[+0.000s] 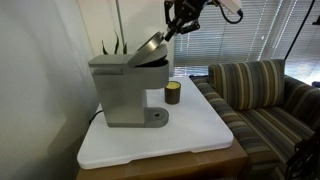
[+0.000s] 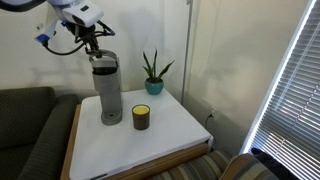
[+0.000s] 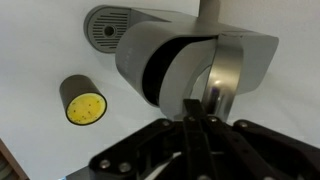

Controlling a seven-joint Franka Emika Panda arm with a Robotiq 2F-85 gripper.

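A grey coffee machine [image 1: 125, 95] stands on the white table, its silver lid [image 1: 149, 48] tilted up at the front. My gripper [image 1: 168, 36] is at the raised front edge of that lid, above the machine. In the wrist view the gripper appears shut, its fingertips by the lid's curved silver band [image 3: 226, 72]; whether they touch it, I cannot tell. The dark opening [image 3: 158, 68] under the lid shows there. A dark cup [image 3: 82, 100] with a yellow inside stands on the table, apart from the machine's drip tray [image 3: 105, 30].
The white tabletop [image 1: 190, 130] is clear in front of the cup and to its right. A plant in a teal pot [image 2: 154, 86] stands at the back. A striped sofa [image 1: 250, 90] lies beyond the table. A dark cable runs behind the machine.
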